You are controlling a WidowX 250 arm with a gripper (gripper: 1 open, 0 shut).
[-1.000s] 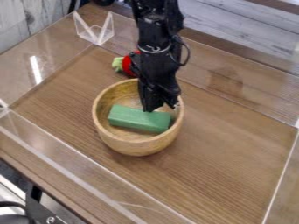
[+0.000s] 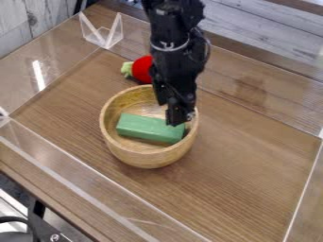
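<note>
A round wooden bowl (image 2: 120, 146) sits mid-table with a green block (image 2: 147, 129) lying in it. The black gripper (image 2: 169, 106) hangs over the bowl's back right, its fingers pointing down just above the block's right end. Whether it is open or shut is hard to tell. A red object (image 2: 142, 69) with a pale green end lies behind the bowl, partly hidden by the arm.
The wooden table (image 2: 252, 161) is clear to the right and at the front left. A white rail runs along the back right edge. A dark cable shows at the bottom left corner.
The gripper has moved slightly to the right over the bowl since about a second ago. The bowl and block are about where they were.
</note>
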